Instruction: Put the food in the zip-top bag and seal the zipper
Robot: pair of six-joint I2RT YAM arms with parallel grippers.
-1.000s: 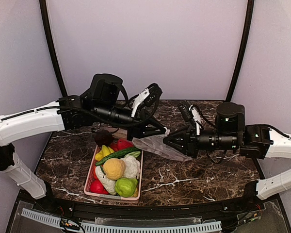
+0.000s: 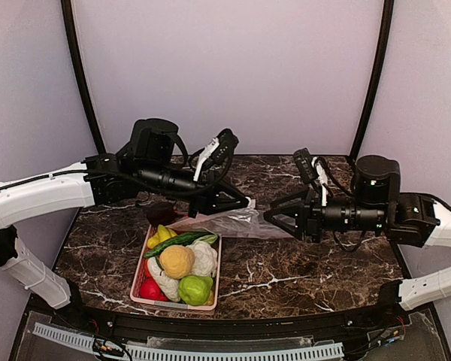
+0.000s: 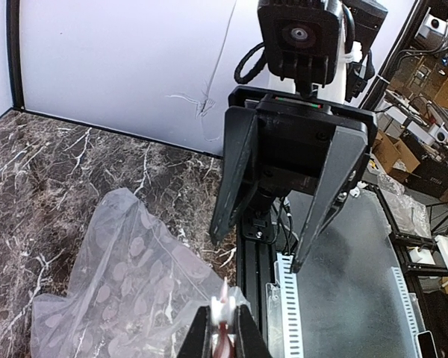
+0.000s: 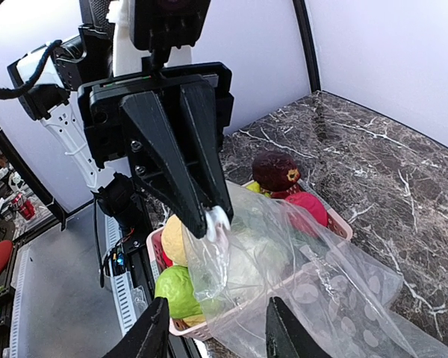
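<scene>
In the top view, a clear plastic bag (image 2: 229, 224) stretches below both grippers, and no food shows inside it. My left gripper (image 2: 248, 204) is shut on a bunched edge of it; in the right wrist view that pinched edge (image 4: 216, 222) sits between the left fingertips. The bag's dotted film (image 3: 131, 272) hangs loosely over the tabletop. My right gripper is open close by, its fingers spread with nothing gripped, and the bag (image 4: 313, 280) passes beyond them. Food lies in a pink basket (image 2: 134, 289), including a green pepper (image 2: 195, 289) and a round yellow-orange item (image 2: 177, 260).
A dark eggplant-like item (image 2: 161, 213) lies at the basket's back edge, beside yellow peppers (image 2: 161, 235) and a cucumber (image 2: 171, 244). The marble tabletop (image 2: 316, 274) is bare to the right of the basket.
My right gripper has opened and drawn back a little to the right. The left gripper has shifted slightly left, the bag edge still in it.
</scene>
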